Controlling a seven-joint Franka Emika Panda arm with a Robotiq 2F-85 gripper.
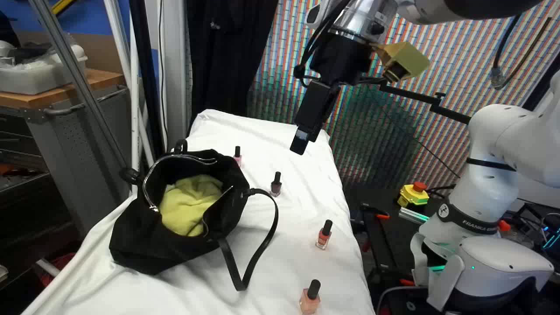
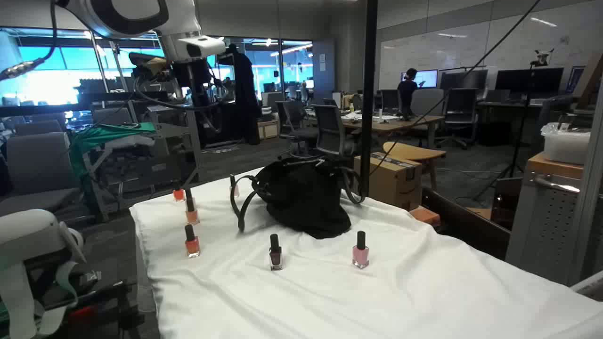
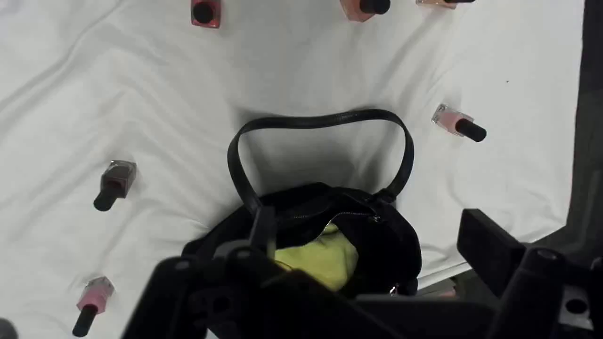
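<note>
A black handbag lies with its mouth open on the white-covered table, a yellow-green cloth inside it. Its strap loops out flat on the sheet. Nail polish bottles stand around it: pink, dark plum, red, peach and a pale pink one. High above the table hangs my gripper. From the wrist, the gripper shows its fingers wide apart over the bag, open and empty. The fingers hide part of the bag.
The white sheet is wrinkled, with free room between the bottles. Beyond the table's edge stand a grey cabinet and the robot's base. Another orange bottle stands near the left edge in the second exterior view.
</note>
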